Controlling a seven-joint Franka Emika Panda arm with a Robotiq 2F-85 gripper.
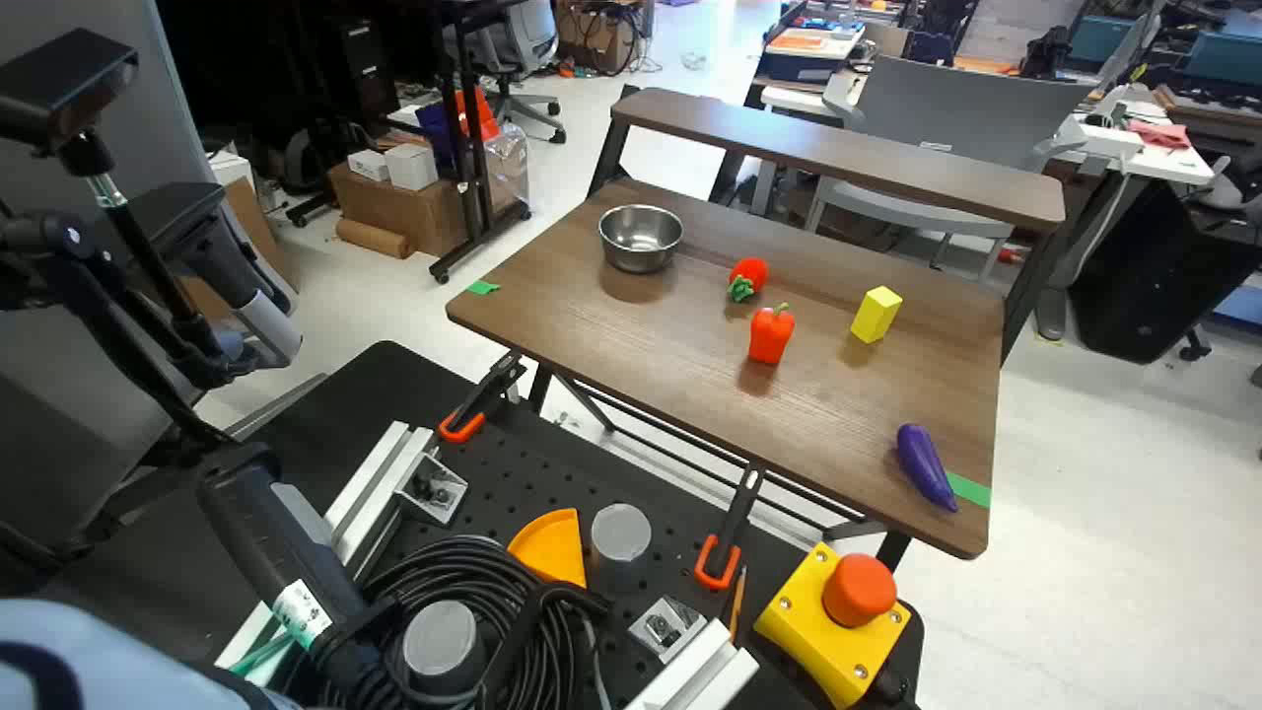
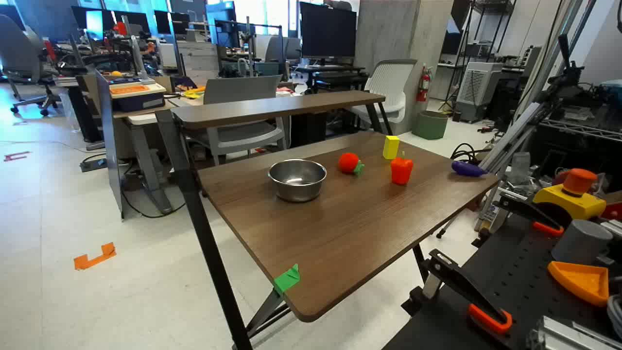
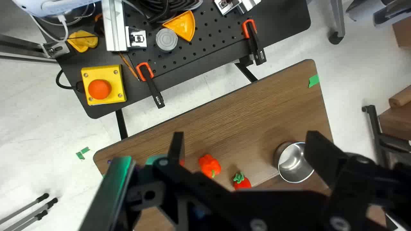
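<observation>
On the brown table (image 1: 568, 308) stands an empty steel bowl (image 1: 640, 241). To its right in exterior view 1 are a round red vegetable with a green top (image 1: 747, 276), a red bell pepper (image 1: 770, 336) and a yellow block (image 1: 876, 315). A purple eggplant (image 1: 926, 466) lies near the right front corner, by green tape. In the wrist view my gripper is open, its fingers wide apart and high over the table. Between and below them show the pepper (image 3: 210, 166), the round red vegetable (image 3: 242, 181) and the bowl (image 3: 295, 162).
A raised shelf (image 1: 828, 154) runs along the table's back edge. Across a gap in front is a black pegboard bench with clamps (image 1: 734, 532), coiled cable and a red emergency button (image 1: 860, 590). The table's front left half is clear.
</observation>
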